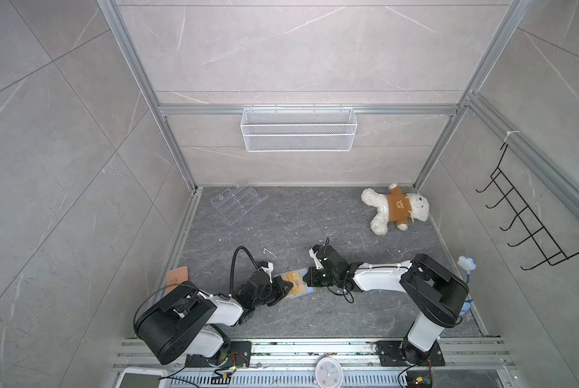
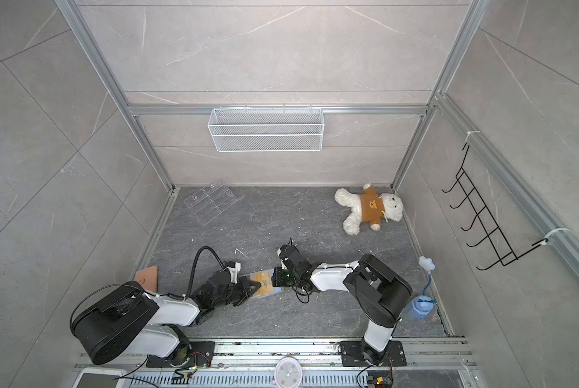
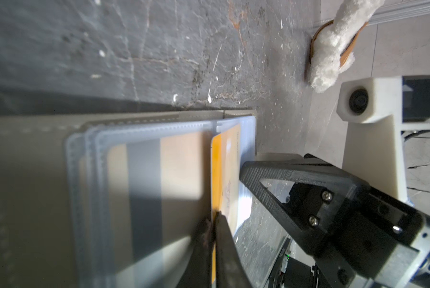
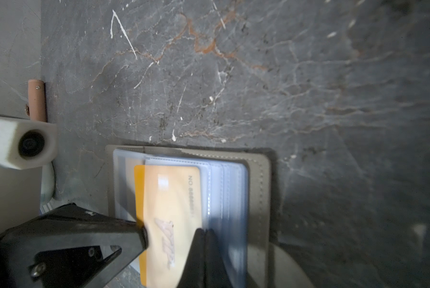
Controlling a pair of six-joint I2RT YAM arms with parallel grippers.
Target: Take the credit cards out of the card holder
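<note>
An open card holder (image 4: 258, 192) with clear blue sleeves lies flat on the dark floor between my grippers. A yellow VIP credit card (image 4: 169, 201) shows on the sleeves (image 3: 142, 201). My left gripper (image 1: 286, 289) is shut over the holder, its tips at the yellow edge of the card in the left wrist view; whether the card is between them is unclear. My right gripper (image 1: 308, 278) is shut, its tips low on the sleeves beside the card's edge in the right wrist view.
A teddy bear (image 1: 399, 207) lies at the back right, a clear divided tray (image 1: 234, 201) at the back left. A brown item (image 1: 176, 276) is by the left wall, a blue object (image 2: 420, 307) by the right. The middle floor is mostly clear.
</note>
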